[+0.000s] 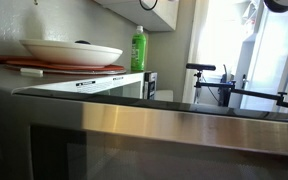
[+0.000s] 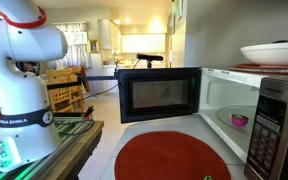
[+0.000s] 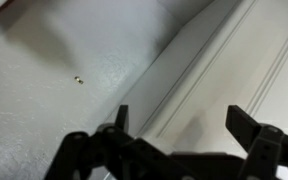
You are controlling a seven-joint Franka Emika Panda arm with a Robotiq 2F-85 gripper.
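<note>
My gripper is open in the wrist view, its two dark fingers wide apart with nothing between them. Beyond them lie a plain grey surface and a pale panel with long grooves. In the second exterior view the microwave (image 2: pixel 224 74) stands with its door (image 2: pixel 158 93) swung open. A small pink and green cup or bowl (image 2: pixel 238 121) sits inside on the turntable. The white arm (image 2: pixel 22 90) is at the left there, but its gripper is out of that picture.
A round red mat (image 2: pixel 171 157) covers much of the white counter before the microwave. On the microwave's top rests a white bowl (image 1: pixel 72 54), with a green bottle (image 1: pixel 138 49) behind it. The open door takes up room at the middle.
</note>
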